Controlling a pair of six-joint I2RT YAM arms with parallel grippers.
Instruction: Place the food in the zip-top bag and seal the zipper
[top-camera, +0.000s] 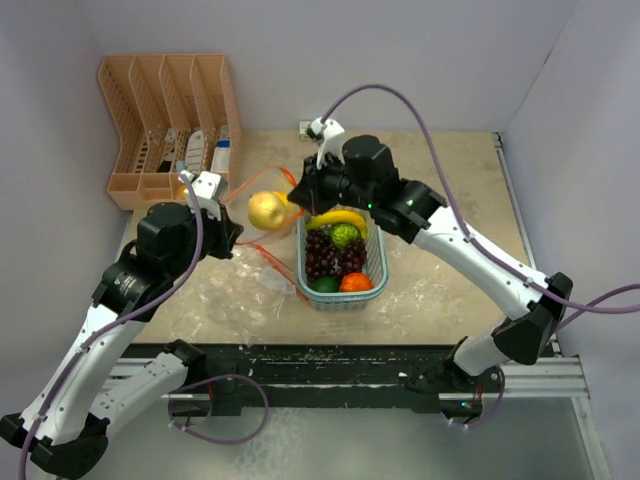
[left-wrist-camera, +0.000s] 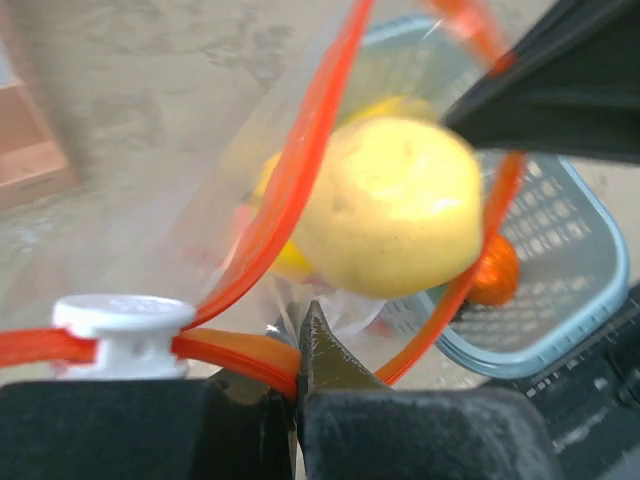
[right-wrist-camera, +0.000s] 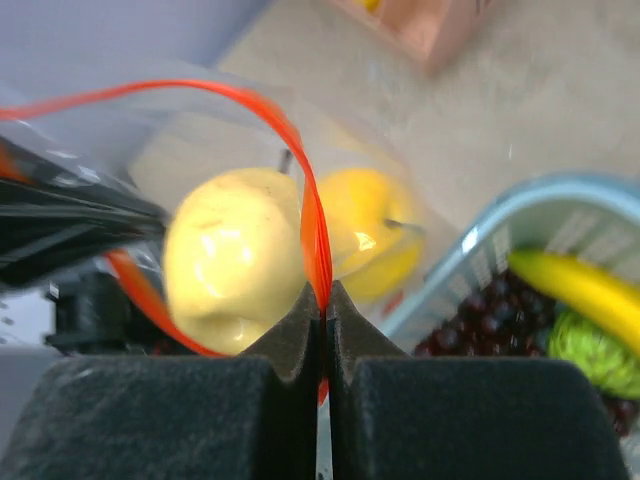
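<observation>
The clear zip bag with orange edging (left-wrist-camera: 320, 110) hangs between my grippers, its mouth open. A pale yellow round food (top-camera: 267, 210) is inside, with more yellow food (right-wrist-camera: 365, 230) behind it. My left gripper (top-camera: 232, 240) is shut on the bag's orange edge at its lower left; a white zipper slider (left-wrist-camera: 125, 325) sits just left of its fingers. My right gripper (top-camera: 300, 198) is shut on the bag's edge at its upper right, the orange strip running between its fingertips in the right wrist view.
A blue basket (top-camera: 372, 260) right of the bag holds grapes (top-camera: 330, 260), a banana (top-camera: 340, 218), a green textured fruit (top-camera: 344, 235), a dark green item and an orange one. A peach-coloured organiser (top-camera: 130, 120) stands at the back left. The table's right part (top-camera: 440, 160) is clear.
</observation>
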